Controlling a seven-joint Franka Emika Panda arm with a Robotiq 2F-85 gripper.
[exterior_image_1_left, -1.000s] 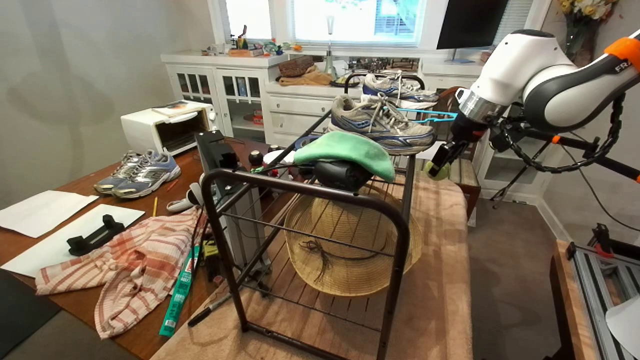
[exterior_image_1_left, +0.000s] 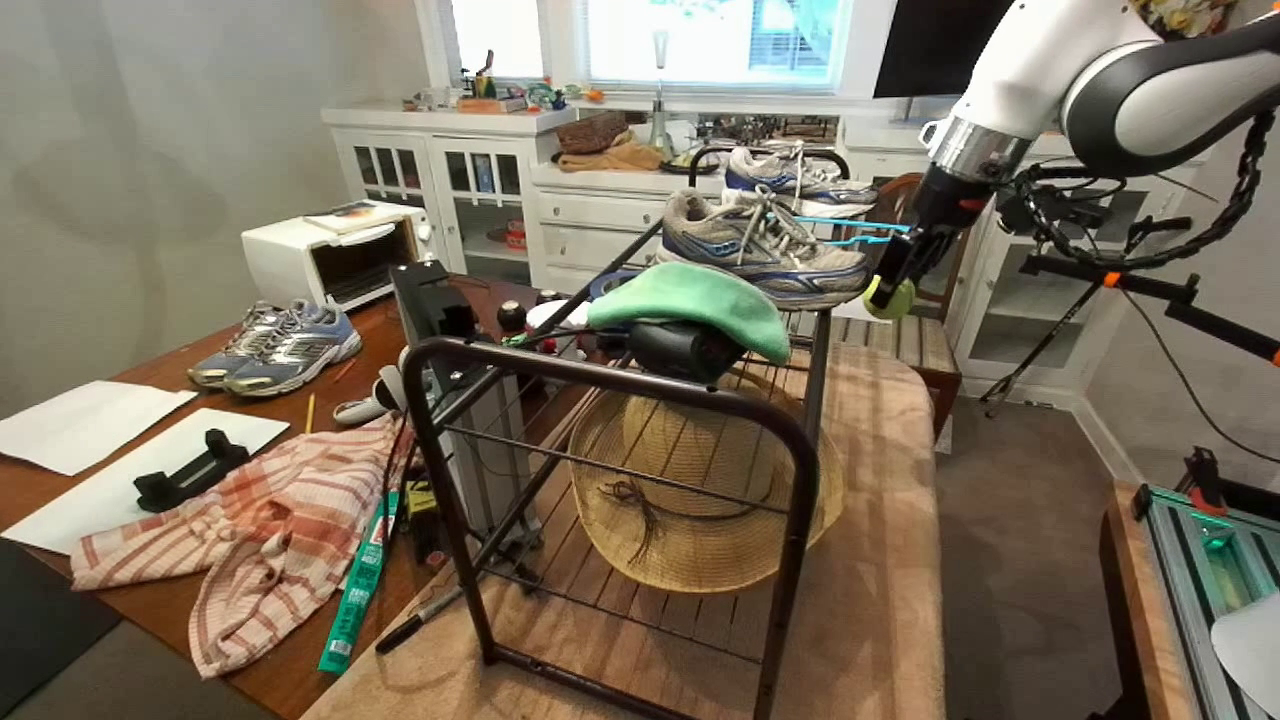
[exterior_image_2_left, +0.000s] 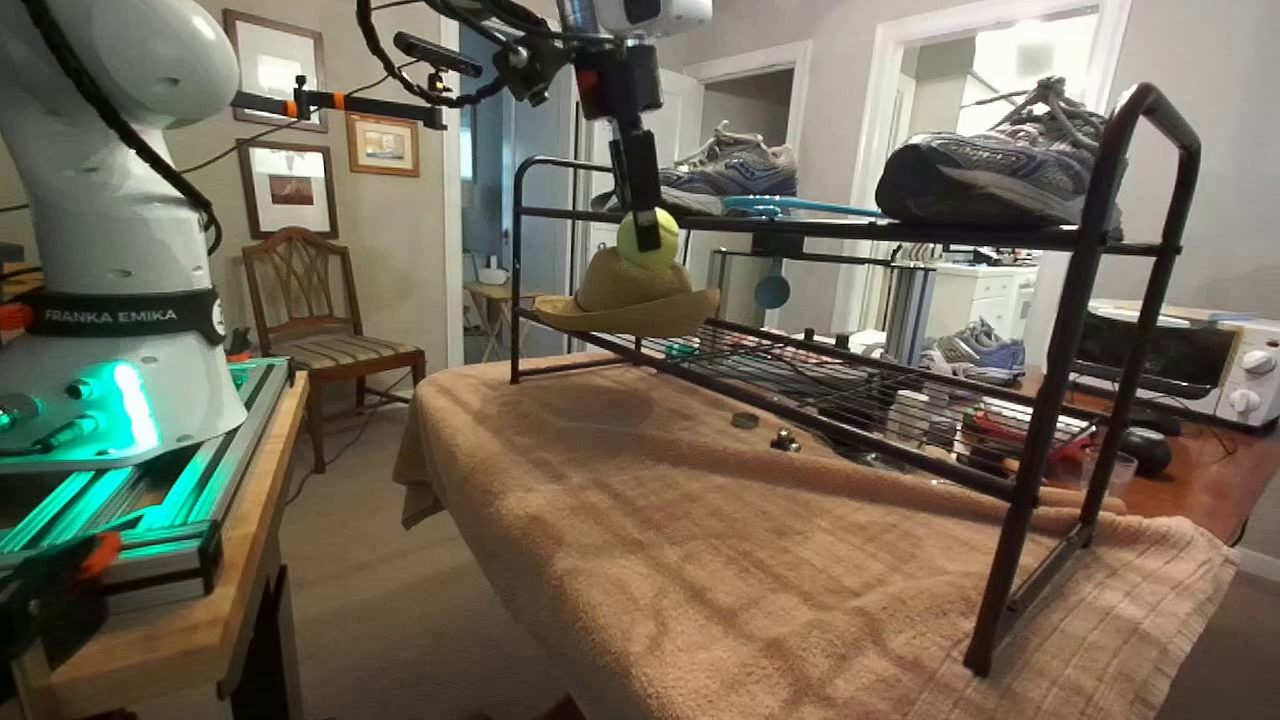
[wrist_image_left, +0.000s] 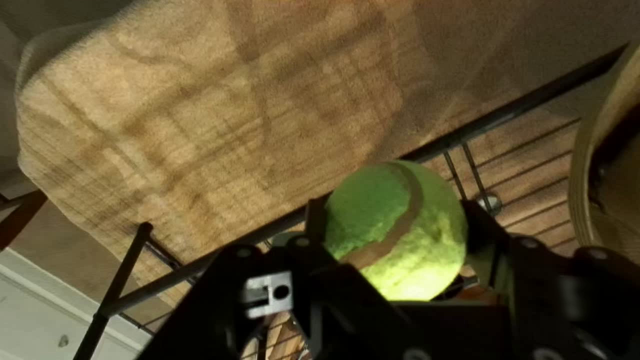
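Note:
A yellow-green tennis ball (wrist_image_left: 399, 231) is pinched between the two black fingers of my gripper (exterior_image_2_left: 648, 234), which is shut on it. In the first exterior view the ball (exterior_image_1_left: 889, 298) hangs in the air just right of the dark metal rack (exterior_image_1_left: 806, 480), near the toe of a shoe. The second exterior view has the ball (exterior_image_2_left: 649, 240) in front of the crown of the straw hat (exterior_image_2_left: 630, 306), which lies on the rack's lower shelf. Seen from the wrist, the rack's rail (wrist_image_left: 510, 111) passes behind the ball, and the hat (wrist_image_left: 585, 180) shows at the right edge.
Running shoes (exterior_image_1_left: 768, 248) and a green cap (exterior_image_1_left: 690, 300) sit on the rack's upper shelf, with a light-blue item (exterior_image_2_left: 798, 206) sticking out between the shoes. Bare tan cloth (exterior_image_2_left: 720, 528) covers the table beside the rack.
Over the last second, my gripper has risen and shifted slightly right in the first exterior view, carrying the ball with it. The rack, shoes and hat have not moved.

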